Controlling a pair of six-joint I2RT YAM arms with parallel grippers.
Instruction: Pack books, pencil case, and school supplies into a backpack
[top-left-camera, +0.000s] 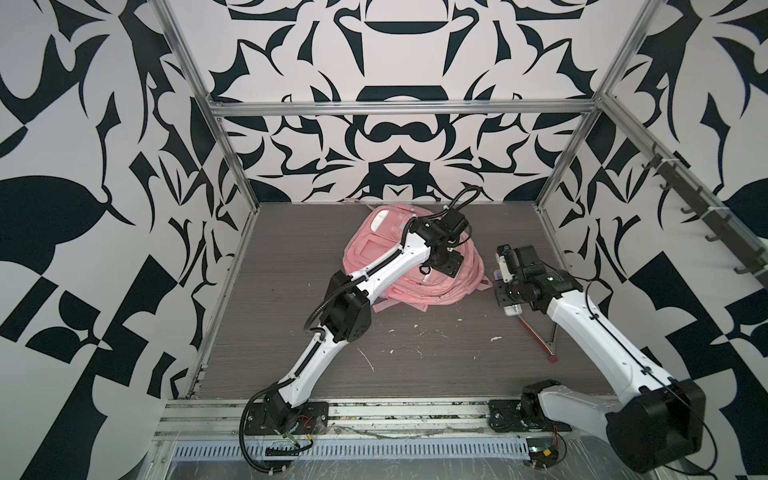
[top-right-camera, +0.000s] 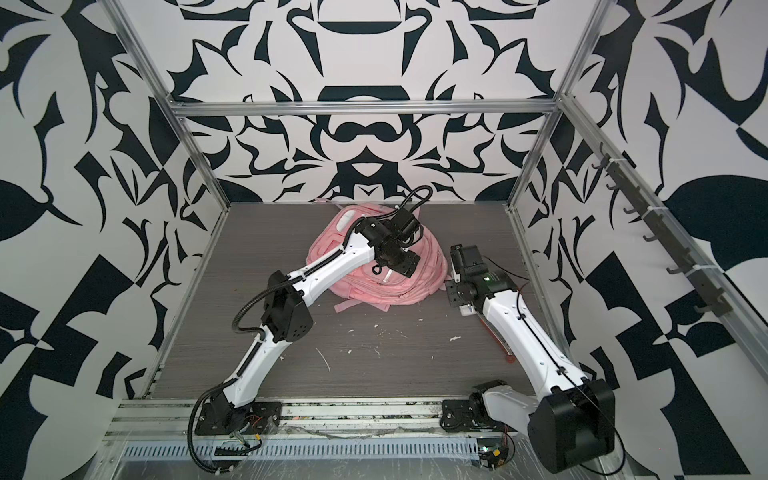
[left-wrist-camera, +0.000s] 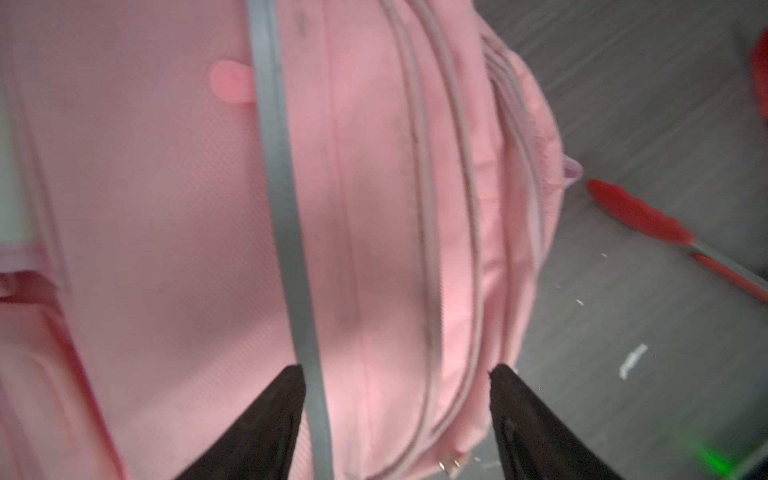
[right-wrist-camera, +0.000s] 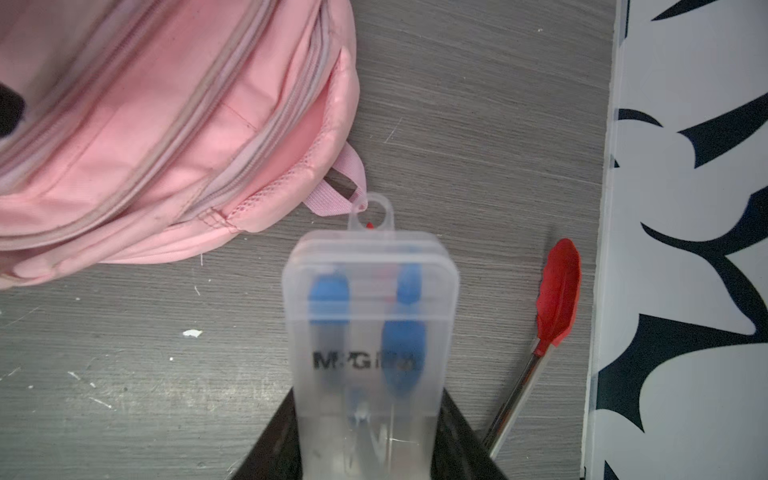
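A pink backpack (top-left-camera: 380, 240) lies on the table's back middle, its zippered side facing the right wrist camera. Over it hangs my left gripper, fingers apart; the pink fabric with a grey strip (left-wrist-camera: 286, 200) shows beyond them, and nothing is gripped. My right gripper is shut on a clear plastic case (right-wrist-camera: 370, 296) with blue-handled items inside and a hanging loop on top. In the top left view that case (top-left-camera: 513, 309) shows only in part at the right gripper, to the right of the backpack and apart from it. The backpack's inside is hidden.
Tongs with red tips (right-wrist-camera: 560, 292) lie on the table under the right arm, close to the right wall. White scraps (top-left-camera: 496, 337) dot the front area. The table's left side (top-left-camera: 272, 280) is clear.
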